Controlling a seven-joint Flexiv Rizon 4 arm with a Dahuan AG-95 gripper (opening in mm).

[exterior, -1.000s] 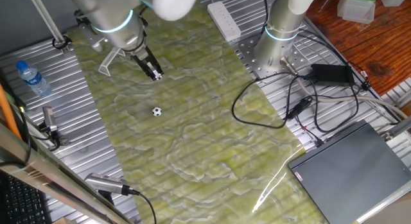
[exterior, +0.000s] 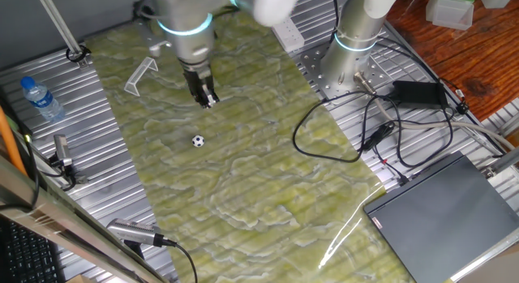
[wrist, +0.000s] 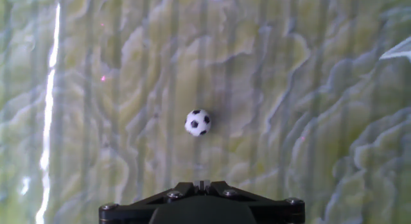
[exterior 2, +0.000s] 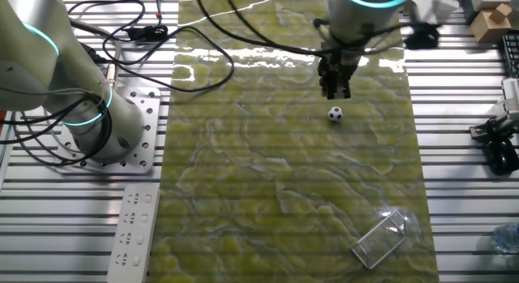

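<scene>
A small black-and-white soccer ball lies on the green marbled mat. The wrist view has the ball near the middle, ahead of my fingertips. My gripper hangs above the mat, apart from the ball. Its black fingers meet at the bottom of the wrist view, so the gripper is shut with nothing visible between the tips. From the other side, the gripper appears just above the ball in the picture.
A grater-like flat piece with a frame lies on the mat. Around the mat are a power strip, a looped black cable, a laptop and a water bottle. Much of the mat is bare.
My gripper has shifted to the right and slightly down in exterior view 1, and the arm has swung more upright. The ball has stayed in place.
</scene>
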